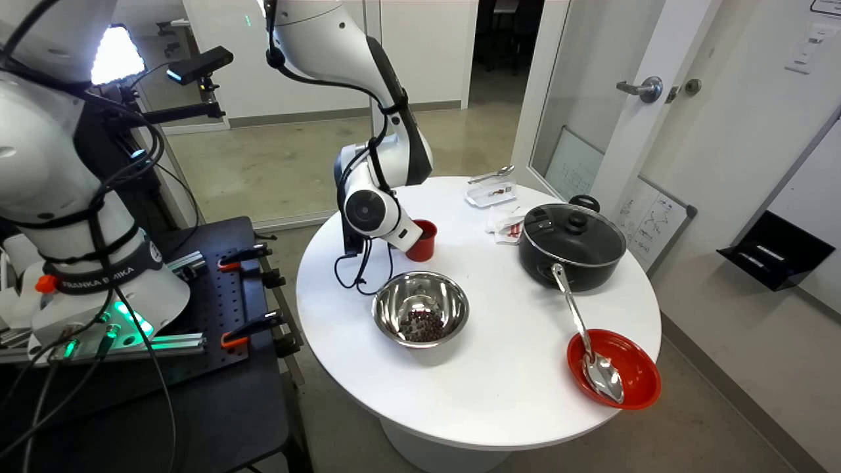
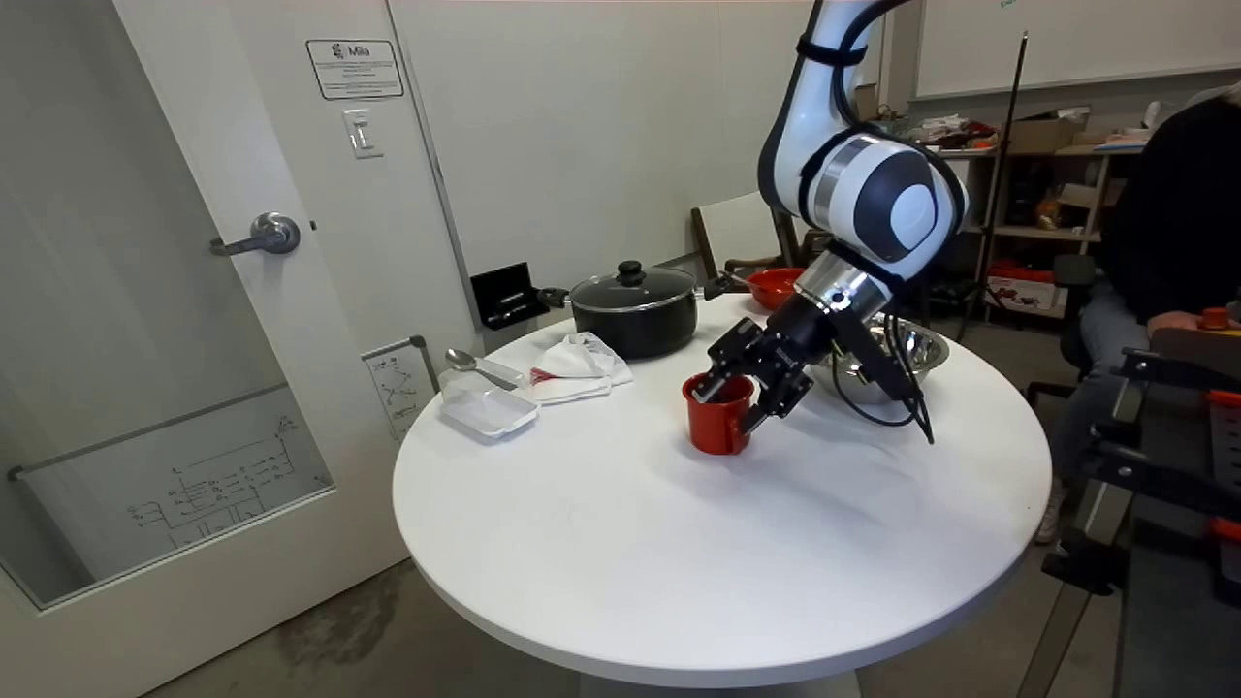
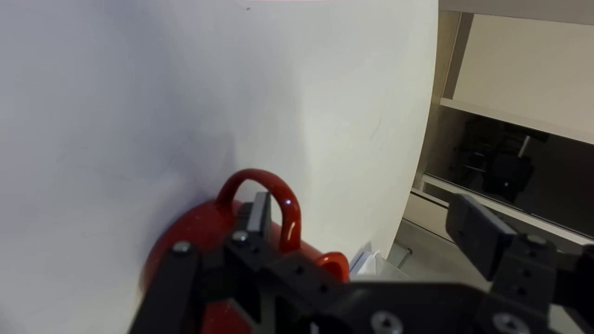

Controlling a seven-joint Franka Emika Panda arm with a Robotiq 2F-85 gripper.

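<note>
A red mug stands upright on the white round table, partly hidden behind the arm in exterior view 1. My gripper is tilted low over it, fingers apart. In the wrist view, the mug's handle loops up around the outline of one fingertip; I cannot tell whether that finger passes through the loop. The other finger is well off to the right, with nothing gripped between them. A steel bowl holding small dark pieces is nearby.
On the white table, a lidded black pot stands beyond the steel bowl. A red bowl with a large spoon lies near the edge. A clear tray and a white cloth lie together. Cables hang from the arm.
</note>
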